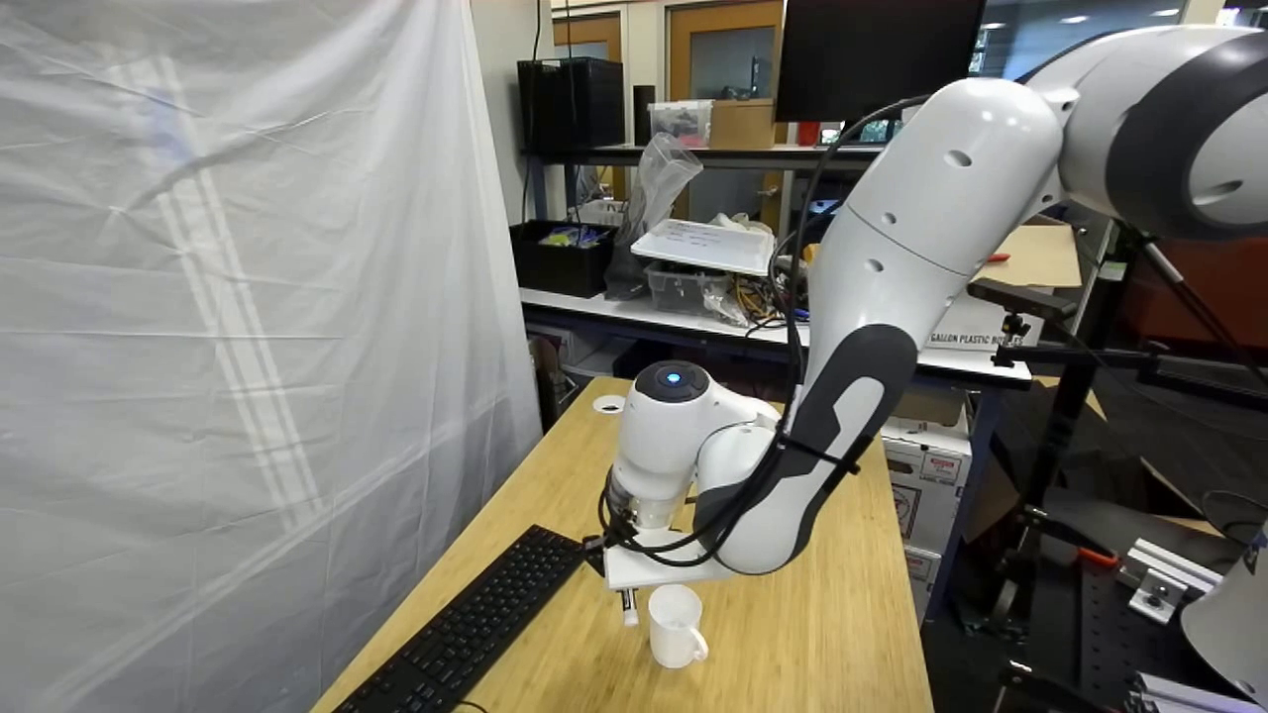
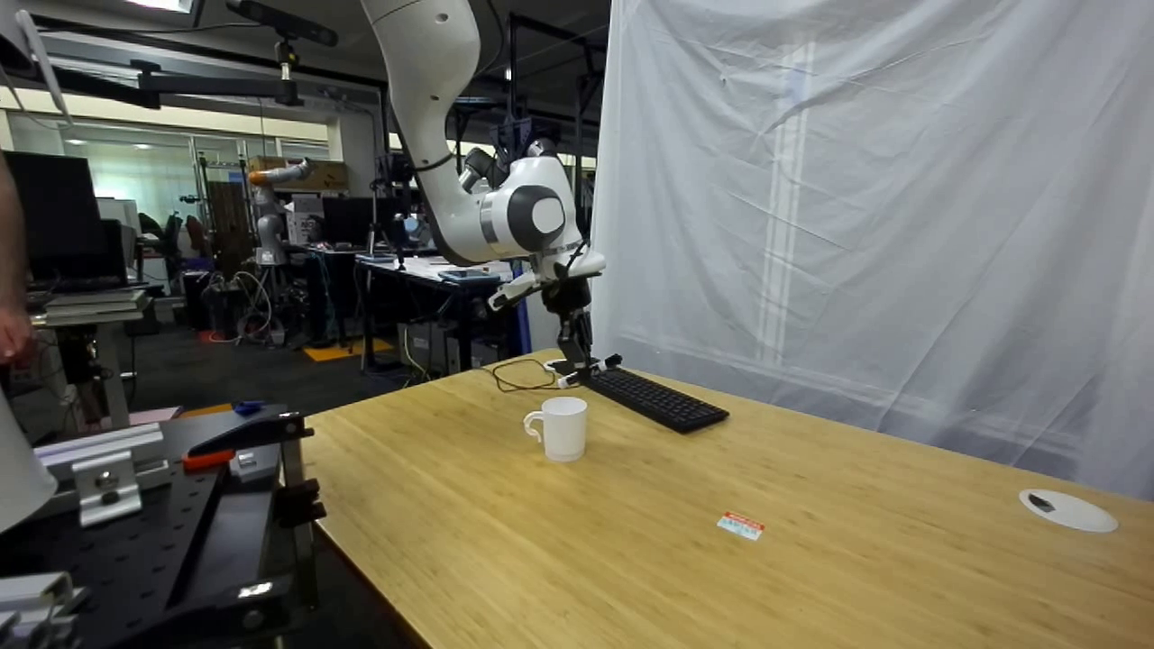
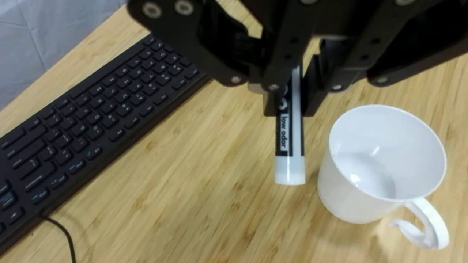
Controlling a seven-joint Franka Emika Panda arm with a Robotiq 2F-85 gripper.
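In the wrist view my gripper is shut on a marker point(image 3: 290, 168), whose white end sticks out past the fingers toward the camera; the words "low odor" show on its dark label. A white mug point(image 3: 346, 201) stands upright, open side up, just to the right of the marker's end in that view, with its handle turned away from the marker. The marker point(image 1: 630, 611) appears close beside the mug point(image 1: 673, 643) in exterior view 1. From the opposite side, the gripper point(image 2: 585, 367) holds the marker roughly level, behind the mug point(image 2: 563, 433) and above the table.
A black keyboard point(image 1: 499, 612) lies along the curtain side of the table, its cable point(image 3: 65, 234) trailing off. A flat red and white label point(image 2: 741, 525) and a round white cable cover point(image 2: 1068, 510) are on the tabletop point(image 2: 649, 562). Much of the table is bare.
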